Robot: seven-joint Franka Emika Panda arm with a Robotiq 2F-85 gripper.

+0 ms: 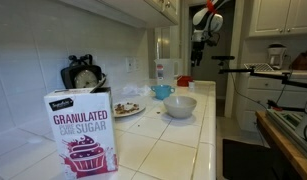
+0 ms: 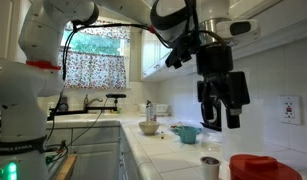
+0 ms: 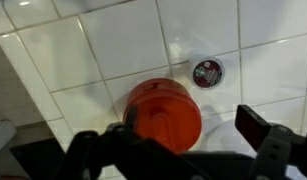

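My gripper hangs above the counter, pointing down, its fingers wide open and empty. Below it in exterior view 2 are a small whitish cup and a red lidded container. The wrist view looks down on the red lid, which lies largely between my fingers in that picture, well beneath them. Farther up that view is the cup, with a dark red round surface inside its pale rim. Neither thing is touched.
A white roll-like object stands by the wall. Farther along the counter are a teal mug, a grey bowl, a plate of food and a sugar box. Tiles between the bowl and the sugar box are clear.
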